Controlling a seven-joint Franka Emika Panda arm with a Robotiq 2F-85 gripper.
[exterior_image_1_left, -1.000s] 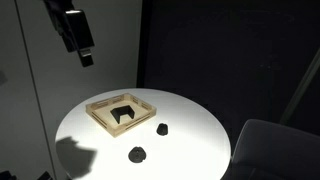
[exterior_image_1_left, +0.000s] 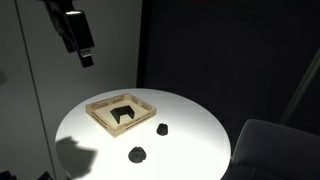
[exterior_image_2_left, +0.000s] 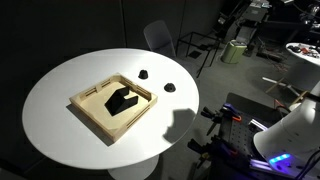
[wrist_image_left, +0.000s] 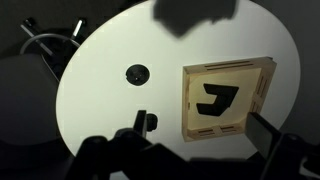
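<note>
A shallow, light wooden tray (exterior_image_2_left: 118, 135) rests on the round white table (exterior_image_2_left: 50, 120). Inside it lies a black angular block (exterior_image_2_left: 121, 100), which looks like a bent or notched shape in the wrist view. Two small black lumps sit on the bare tabletop outside the tray: one lump (exterior_image_1_left: 162, 129) is nearer to it, the other lump (exterior_image_1_left: 137, 155) farther off. High above the table, clear of everything, hangs my gripper. Its dark fingers stand wide apart in the wrist view, with nothing held between them.
A dark chair (exterior_image_1_left: 270, 150) stands beside the table at the right of the first exterior view. The arm's base (exterior_image_2_left: 285, 140) is at the lower right of the second exterior view. Much of the tabletop around the lumps is free.
</note>
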